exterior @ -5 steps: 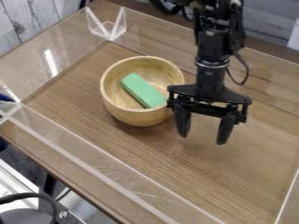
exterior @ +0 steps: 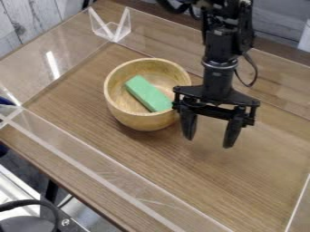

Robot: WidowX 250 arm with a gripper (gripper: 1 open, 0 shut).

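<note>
A black gripper (exterior: 211, 129) hangs over the wooden table (exterior: 133, 172) at centre right, its two fingers pointing down and spread open with nothing between them. Just left of it sits a round tan bowl (exterior: 119, 78), holding a green block (exterior: 148, 93) that lies slanted inside.
A clear folded plastic piece (exterior: 111, 27) stands at the back left. A black cable or device (exterior: 24, 217) shows at the lower left corner. The front and right of the table are bare.
</note>
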